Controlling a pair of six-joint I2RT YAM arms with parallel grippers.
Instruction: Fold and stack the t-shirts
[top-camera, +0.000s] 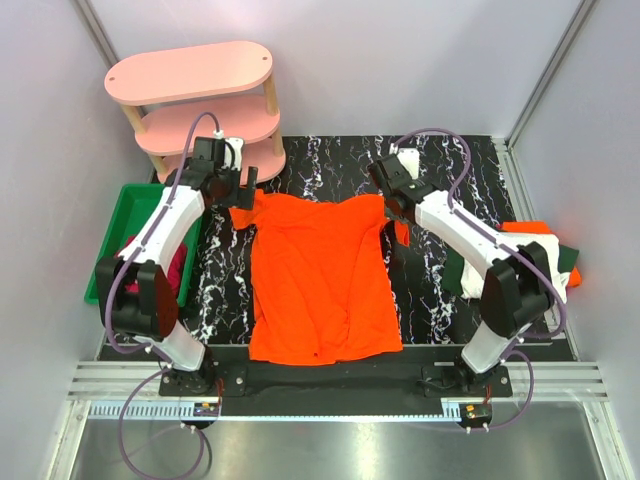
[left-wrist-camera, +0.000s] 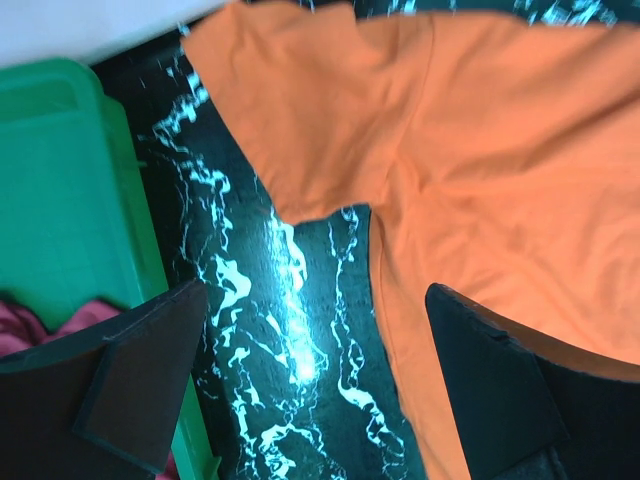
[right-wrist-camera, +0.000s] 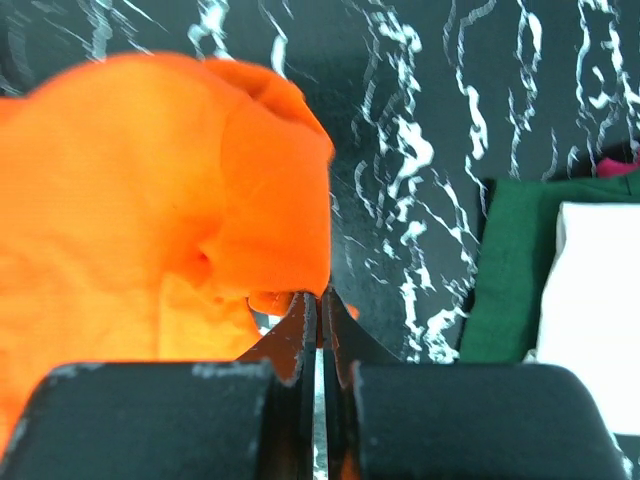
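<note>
An orange t shirt (top-camera: 320, 270) lies spread in the middle of the dark table, its hem toward the front edge. Above its left sleeve (left-wrist-camera: 300, 110) my left gripper stands open, no cloth between its fingers. At the right shoulder, my right gripper is shut on the edge of the orange cloth, which bunches up at the fingertips. A bit of the right sleeve (top-camera: 402, 233) shows below that gripper in the top view; the rest is hidden.
Left of the shirt is a green bin (top-camera: 127, 215) holding dark red cloth (top-camera: 172, 275). A pile with a white shirt (top-camera: 540, 262), green and orange cloth lies at the right. Pink shelves (top-camera: 190, 70) stand at the back left. Bare table separates shirt and pile.
</note>
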